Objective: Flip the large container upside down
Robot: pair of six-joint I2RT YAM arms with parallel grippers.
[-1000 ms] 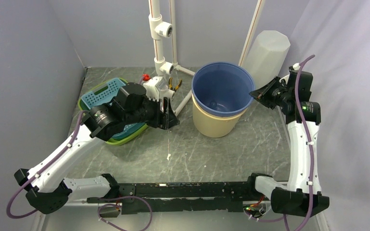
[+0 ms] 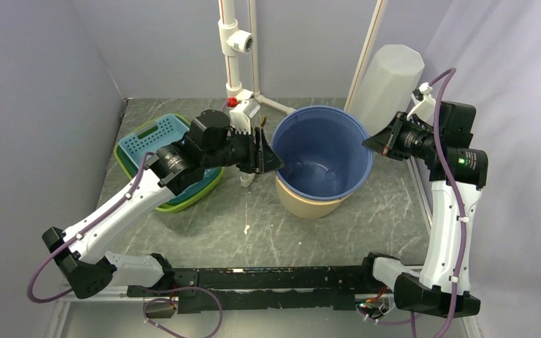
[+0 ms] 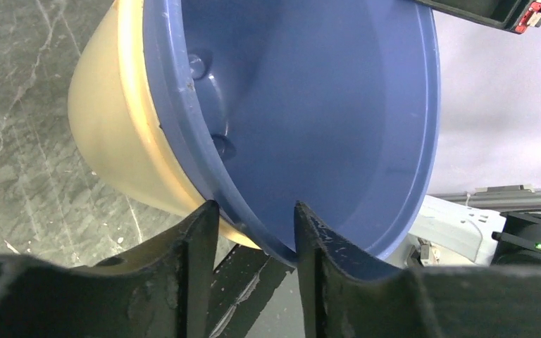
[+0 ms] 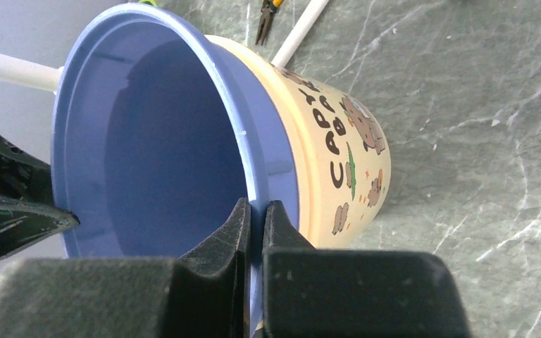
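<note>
A large blue container (image 2: 324, 155) sits tilted in a cream printed container (image 2: 303, 205) on the table. My right gripper (image 2: 372, 145) is shut on the blue rim at the right side; in the right wrist view the rim (image 4: 232, 105) runs between its fingertips. My left gripper (image 2: 271, 162) is at the left rim, part open; in the left wrist view the blue rim (image 3: 176, 84) runs down between its fingers, the cream rim close beside it.
Green and teal baskets (image 2: 156, 137) lie at the left. A white translucent jug (image 2: 389, 77) and white pipes (image 2: 229, 67) stand at the back. The front of the grey table (image 2: 260, 246) is clear.
The blue and cream containers have shifted toward the front and slightly left, with my right gripper on the rim. My left gripper has moved right and slightly up in the picture, onto the left rim.
</note>
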